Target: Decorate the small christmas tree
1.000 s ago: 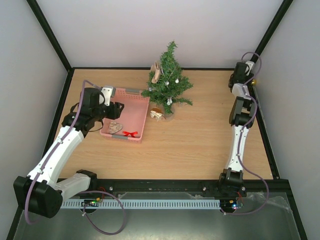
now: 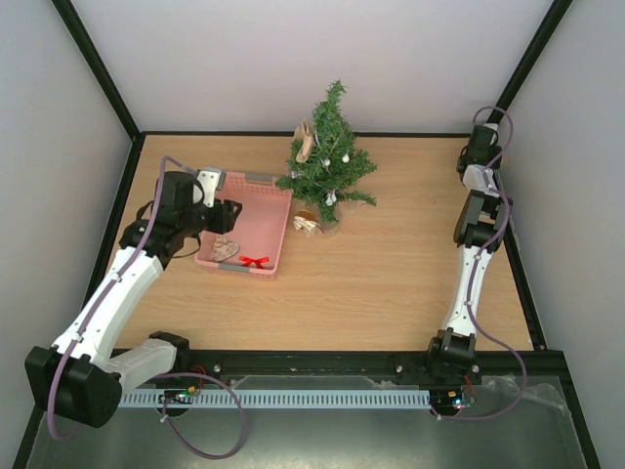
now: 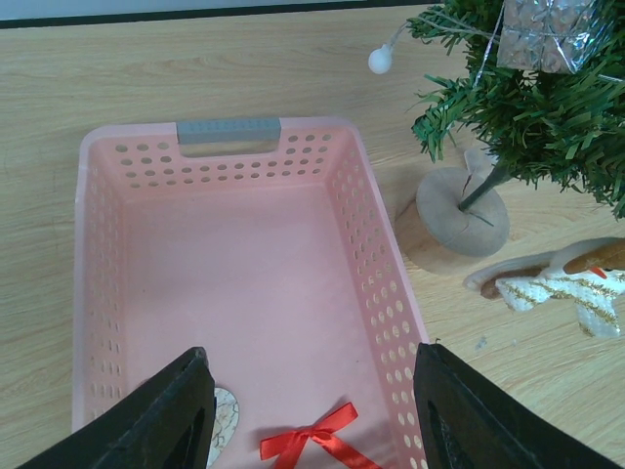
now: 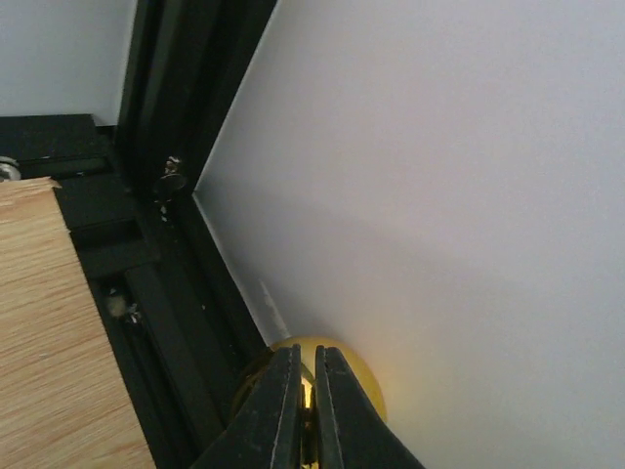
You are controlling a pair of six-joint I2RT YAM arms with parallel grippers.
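Observation:
The small green tree (image 2: pixel 332 161) stands at the back middle, with silver ornaments and a brown one hung on it. Inside the pink basket (image 3: pixel 386 283) lie a red bow (image 3: pixel 311 437) and a pale patterned ornament (image 3: pixel 224 422). My left gripper is over the basket, its fingers apart with nothing between them. At the far right edge, my right gripper is shut. A gold ball (image 4: pixel 361 376) shows just behind its fingertips; whether a thread or cap is pinched there, I cannot tell.
A white and brown figure (image 2: pixel 307 224) lies on the table by the tree's base. The dark frame rail (image 4: pixel 186 342) and pale wall (image 4: pixel 469 215) are close to the right gripper. Bare table (image 2: pixel 391 283) spreads across the middle and front.
My right gripper has shifted slightly right, toward the frame. The gold ball, visible beside it earlier in the top view, is hidden there now. The left arm shows no visible movement.

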